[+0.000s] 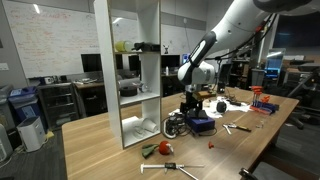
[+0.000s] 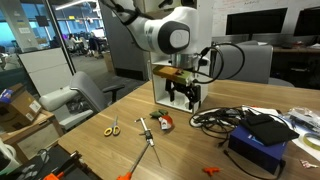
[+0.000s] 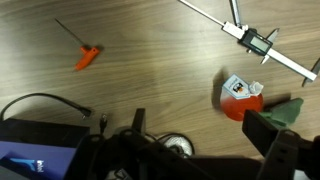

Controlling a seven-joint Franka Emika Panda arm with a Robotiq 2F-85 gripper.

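Observation:
My gripper is open, with bare wooden tabletop showing between its dark fingers in the wrist view. It hangs above the table, touching nothing that I can see. To its right lie a red round object with a white patch and a dark green item. A digital caliper stretches across the upper right. At the upper left lies a small orange-handled tool with a thin dark shaft. From the second exterior view, the gripper is above the middle of the table.
A blue box with a black item on top stands beside tangled black cables. Scissors lie on the table's other side. A tall white shelf rises behind. Bare tabletop lies between the orange-handled tool and the caliper.

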